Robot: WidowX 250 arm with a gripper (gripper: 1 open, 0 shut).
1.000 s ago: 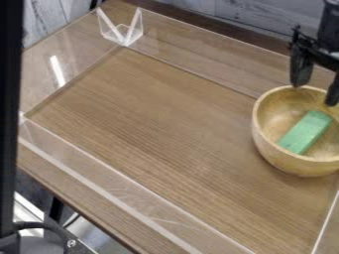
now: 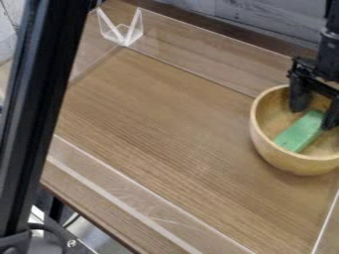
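A wooden bowl point(image 2: 273, 138) sits at the right of the table, with a green rectangular item point(image 2: 300, 132) lying inside it. My black gripper point(image 2: 312, 99) reaches down from the upper right into the back of the bowl, its fingers just above and beside the green item's far end. Whether it touches the item, and how far apart the fingers stand, is hard to tell.
The wooden table point(image 2: 159, 139) is clear across the middle and left. A clear plastic piece point(image 2: 122, 33) stands at the back left. A dark vertical frame point(image 2: 27, 109) fills the left edge.
My gripper has come down from above the bowl into it, toward the green item. The bowl and item look essentially unmoved.
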